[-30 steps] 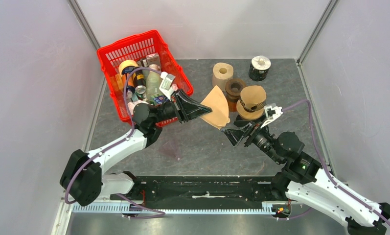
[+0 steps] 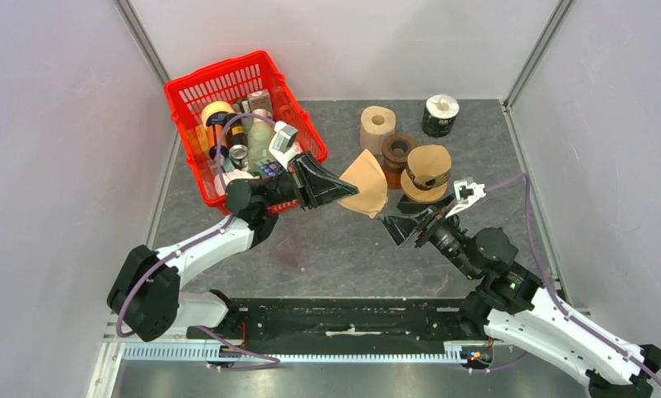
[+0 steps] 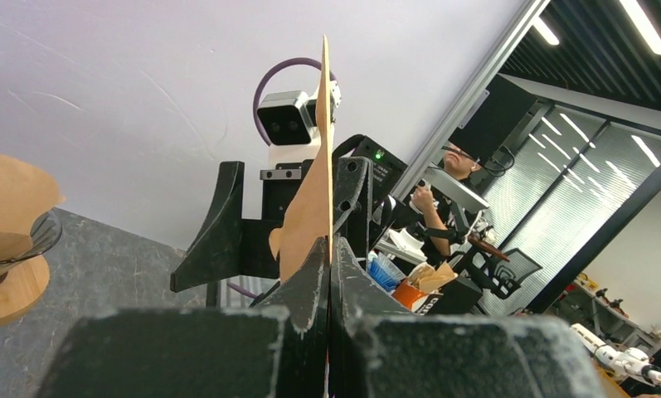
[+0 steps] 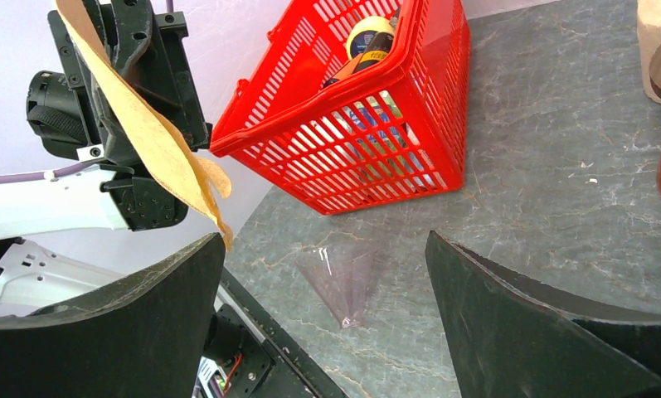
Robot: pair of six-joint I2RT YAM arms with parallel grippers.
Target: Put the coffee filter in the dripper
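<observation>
A tan, fan-shaped coffee filter (image 2: 366, 184) is pinched at its lower part by my left gripper (image 2: 356, 191). In the left wrist view, the filter (image 3: 310, 211) rises edge-on from the shut fingertips. My right gripper (image 2: 391, 214) stands open close to the filter's lower right side; in the right wrist view its fingers (image 4: 144, 319) are wide apart with nothing between them. The clear dripper (image 3: 45, 235) has a wooden ring (image 3: 24, 290) and tan paper standing at it. From above, the dripper's tan paper (image 2: 430, 159) shows just beyond the right gripper.
A red basket (image 2: 298, 112) full of items stands at the back left. Near the dripper are a paper roll (image 2: 377, 126), a brown round container (image 2: 397, 151) and a black-and-white can (image 2: 439, 116). A clear plastic piece (image 4: 343, 278) lies on the otherwise open grey floor.
The filter has turned and shifted slightly in the top view, while the left arm's elbow has moved a little right. My right gripper has barely moved.
</observation>
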